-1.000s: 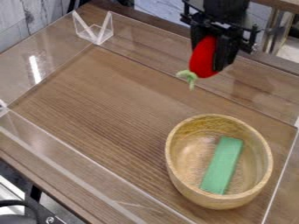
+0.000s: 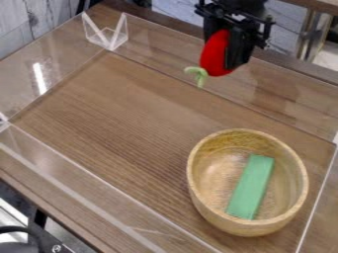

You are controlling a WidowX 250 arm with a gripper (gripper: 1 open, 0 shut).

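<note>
My gripper (image 2: pixel 226 41), dark and at the upper middle of the camera view, is shut on a red object (image 2: pixel 219 57) with a small green tip (image 2: pixel 197 74), held above the wooden table (image 2: pixel 119 128). A tan round bowl (image 2: pixel 211 158) at the lower right holds a green rectangular block (image 2: pixel 250 187).
A clear V-shaped holder (image 2: pixel 109 30) stands at the back left. The middle and left of the table are clear. Clear plastic edges border the table at the back right, and dark parts lie at the bottom left corner.
The gripper and the red object have moved up and to the left, toward the back of the table. The bowl and block are unchanged.
</note>
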